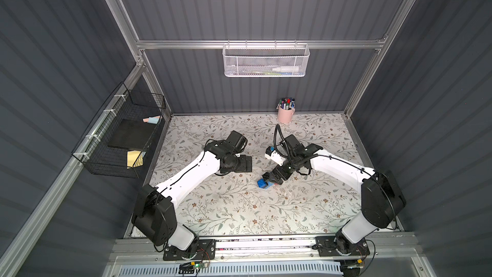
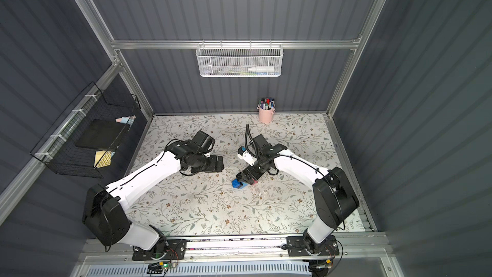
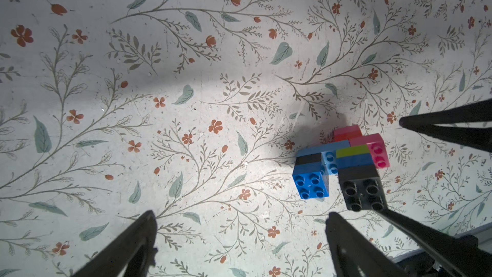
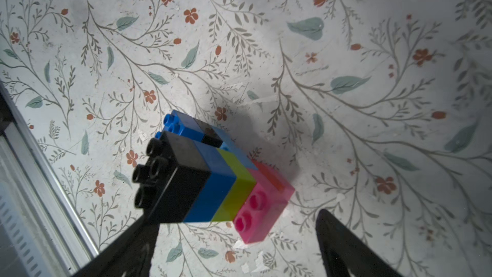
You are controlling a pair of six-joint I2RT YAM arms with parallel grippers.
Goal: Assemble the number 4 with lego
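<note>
One joined brick assembly stands on the patterned table. In the left wrist view it shows a blue stack (image 3: 310, 182) and a light blue brick (image 3: 329, 158) beside a taller stack topped by a black brick (image 3: 361, 187), with a pink brick (image 3: 378, 148) and a red brick (image 3: 347, 133) at its far end. My right gripper is open above the assembly; the black brick (image 4: 176, 174) and lime brick (image 4: 238, 182) lie nearer its left finger. Off to the assembly's left, my left gripper hangs open and empty over bare table.
A pink cup of pens (image 1: 285, 114) stands at the back edge. A white mesh basket (image 1: 266, 60) hangs on the rear wall, and a black wire basket (image 1: 125, 133) is on the left wall. Most of the table surface is clear.
</note>
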